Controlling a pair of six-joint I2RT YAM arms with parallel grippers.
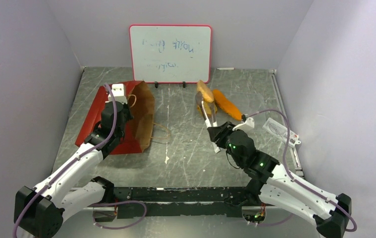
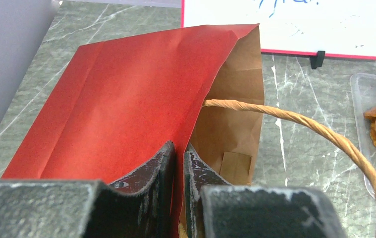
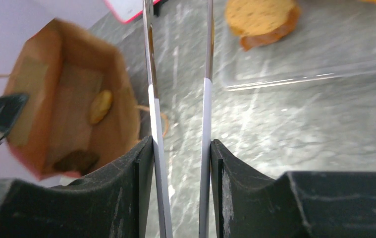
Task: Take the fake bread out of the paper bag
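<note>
The red paper bag (image 1: 89,121) lies on its side at left, its tan mouth facing right. My left gripper is shut on the bag's edge. In the right wrist view, a yellowish piece of fake bread (image 3: 100,106) and a dark brown one (image 3: 79,161) lie inside the bag. My right gripper (image 1: 213,133) is shut on white-handled tongs (image 3: 158,144). At the tongs' far end is an elongated golden bread (image 1: 204,90), over the bread slice (image 1: 199,109), which it partly hides. An orange loaf (image 1: 227,104) lies to the right.
A clear tray (image 2: 359,119) lies under the bread at right. The whiteboard (image 1: 171,52) stands at the back. A white labelled object (image 1: 281,132) rests near the right edge. Bare table shows between bag and tray.
</note>
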